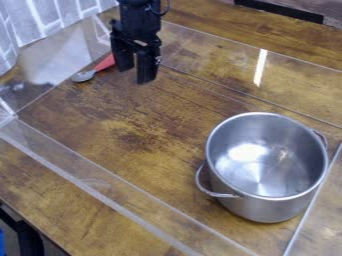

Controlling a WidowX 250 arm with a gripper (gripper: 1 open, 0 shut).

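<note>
My black gripper (136,60) is at the upper middle-left of the camera view, above the wooden table, its dark fingers pointing down. Just left of it lies a spoon-like utensil with a red handle (104,63) and a metal head (83,76), partly behind the arm. I cannot tell whether the fingers are open or shut, or whether they touch the utensil. A large steel pot (263,167) with side handles stands at the lower right.
Clear plastic walls (40,75) border the wooden surface (120,150) at the left, front and right. The middle and lower left of the surface are bare.
</note>
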